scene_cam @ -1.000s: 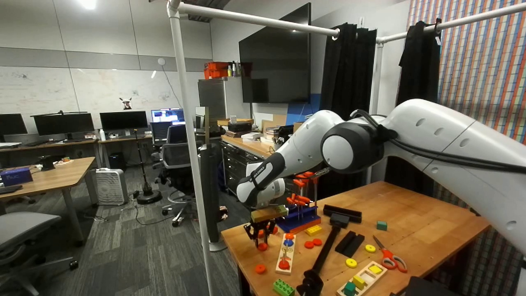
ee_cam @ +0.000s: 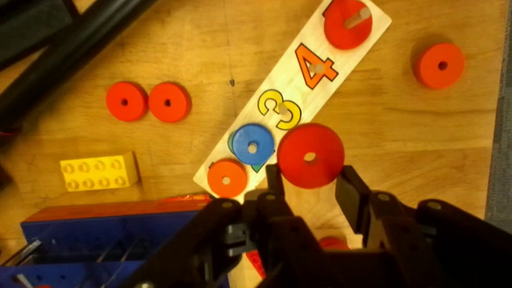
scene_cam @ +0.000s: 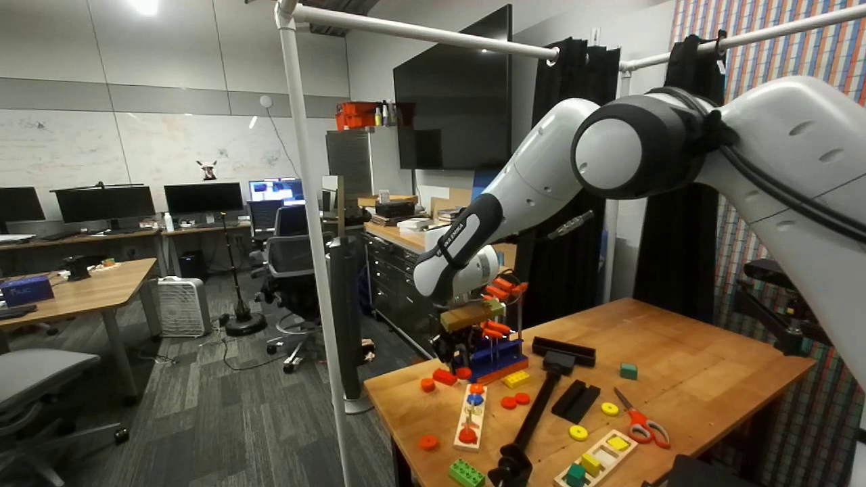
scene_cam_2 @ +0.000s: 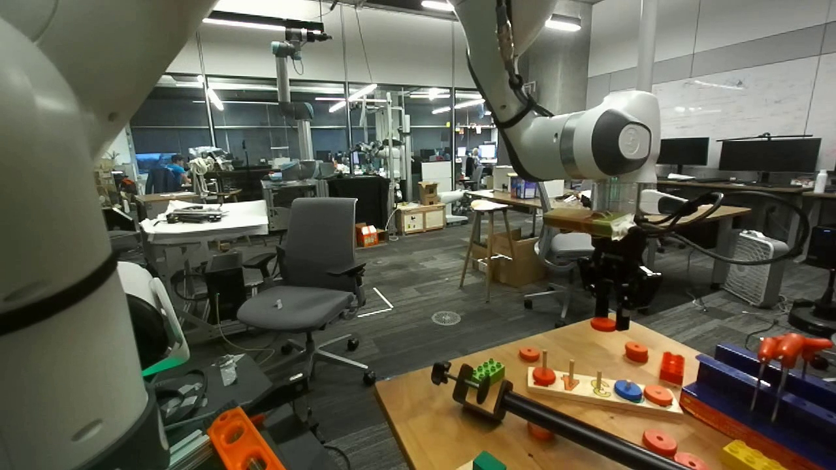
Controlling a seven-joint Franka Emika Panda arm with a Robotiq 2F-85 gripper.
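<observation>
A red disc (ee_cam: 317, 137) with a hole in its middle is held between the fingertips of my gripper, which is shut on it. In exterior view 2 this disc (scene_cam_2: 603, 324) hangs below the black fingers (scene_cam_2: 601, 304), above the table. The wooden number board (ee_cam: 266, 103) lies just beside and below it in the wrist view. On its pegs sit an orange disc (ee_cam: 218, 188), a blue disc (ee_cam: 261, 134) and a red disc (ee_cam: 341, 36). The pegs at the yellow 3 and orange 4 are bare.
Loose red discs (ee_cam: 125, 110) and a yellow brick (ee_cam: 93, 173) lie left of the board; another disc (ee_cam: 432, 72) is to its right. The blue tool rack (scene_cam: 496, 354) and a black clamp bar (scene_cam: 540, 406) flank the board. Scissors (scene_cam: 641, 429) lie farther right.
In exterior view 1 the gripper has risen from near the tabletop and shifted right, towards the tool rack, with the red disc. The arm's elbow is higher. The board has stayed put.
</observation>
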